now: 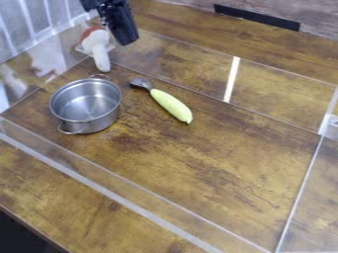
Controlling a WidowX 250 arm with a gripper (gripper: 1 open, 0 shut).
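Note:
My gripper, black, hangs high at the top left of the camera view, above and behind the pot, partly cut off by the frame; its fingers are too small and dark to show their state. A white object with red on it stands just below it at the back left. A steel pot sits on the wooden table at the left. A utensil with a pale yellow-green handle lies to its right, with a small dark head at its upper end.
Clear plastic walls border the wooden work area. The right of the table is clear. A dark bar lies along the far back.

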